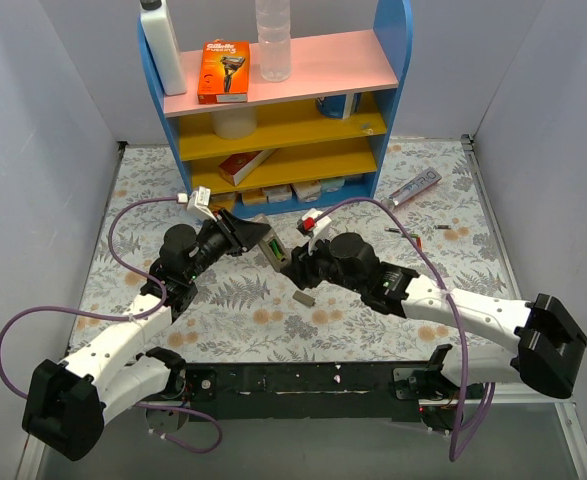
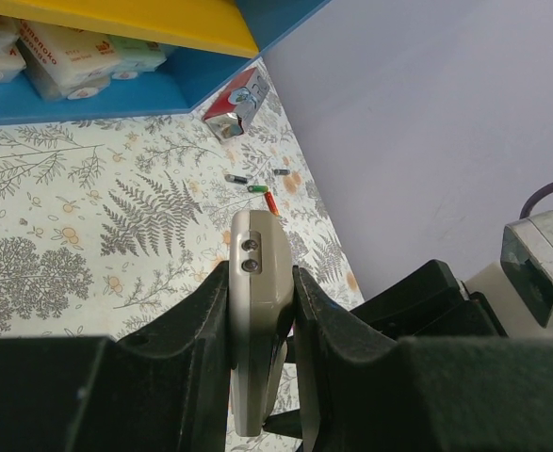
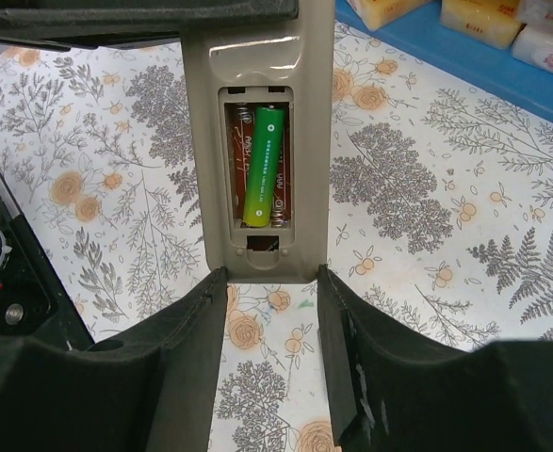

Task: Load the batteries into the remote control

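Note:
The grey remote control (image 3: 265,259) hangs above the table with its battery compartment facing the right wrist camera. My left gripper is shut on its upper part. Inside the compartment a green battery (image 3: 264,169) lies slightly aslant over the brown floor. My right gripper is part open, its fingertips at either side of the remote's lower end; whether they touch it I cannot tell. Nothing else shows between them. On the table in the top view lies a small grey cover (image 1: 304,298).
Loose batteries (image 2: 257,188) lie at the table's right, near a toothpaste box (image 1: 413,187). A blue shelf (image 1: 398,60) with bottles and boxes stands at the back. Around the remote, the patterned tabletop is mostly clear.

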